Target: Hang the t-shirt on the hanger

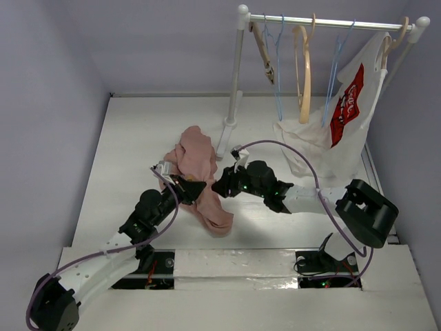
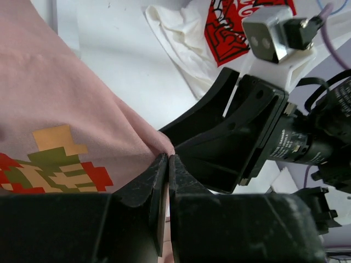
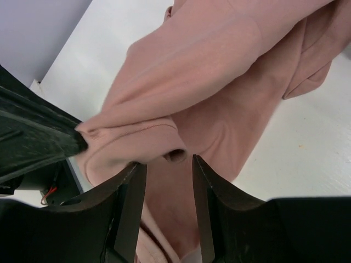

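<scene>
A pink t-shirt point(image 1: 198, 155) lies crumpled on the table, a coloured print showing in the left wrist view. My left gripper is shut on a thin edge of the shirt, lifting a fold of it. Facing it, my right gripper is part open, a folded shirt edge hanging at the gap between its fingertips. Firm contact there cannot be told. Overhead, a light wooden hanger point(image 1: 305, 76) hangs from the rack rail point(image 1: 331, 23).
Blue hangers point(image 1: 278, 62) and a wooden clip hanger point(image 1: 265, 55) share the rail. A white shirt with a red print point(image 1: 348, 103) hangs at the right, draping onto the table. The rack's left foot point(image 1: 224, 138) stands close to the pink shirt. Table space at the left is clear.
</scene>
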